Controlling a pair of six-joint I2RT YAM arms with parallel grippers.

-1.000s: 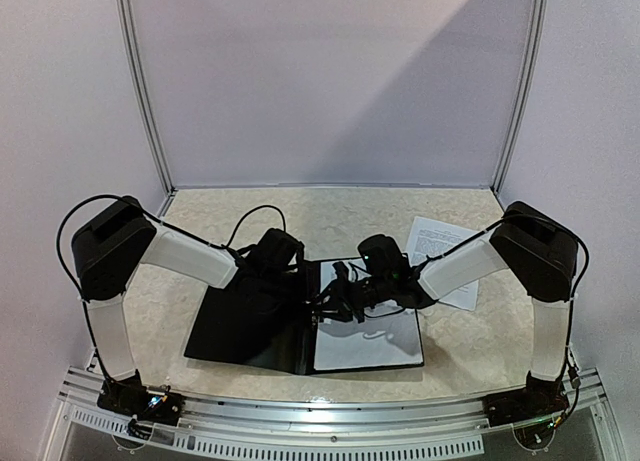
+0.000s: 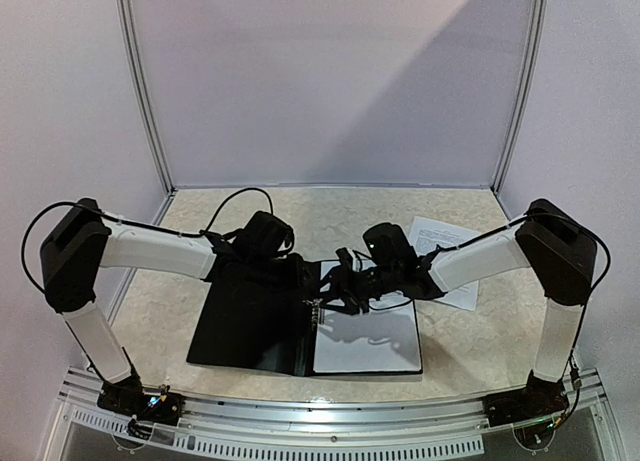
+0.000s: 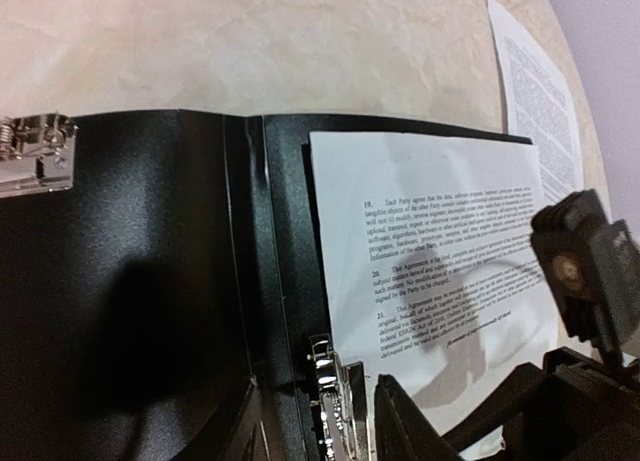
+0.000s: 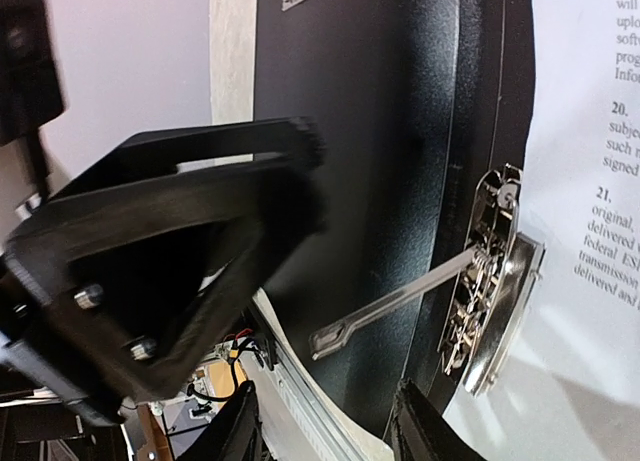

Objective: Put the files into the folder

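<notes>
The black folder [image 2: 250, 326] lies spread open on the table. Printed sheets [image 3: 450, 281] rest on its right half, their left edge along the metal clip [image 4: 485, 281] near the spine. The clip's long lever [image 4: 395, 306] sticks out to the left over the spine; whether the clip grips the paper cannot be told. Close above the clip in the left wrist view, my left gripper is open and empty. My right gripper is also open, with nothing between its fingers, low over the folder near the lever.
Another printed sheet [image 2: 462, 296] lies on the table right of the folder, partly behind the right arm. A second metal clip [image 3: 38, 153] sits on the folder's left cover. Both grippers are close together over the spine. The table's back strip is clear.
The folder has shifted very slightly.
</notes>
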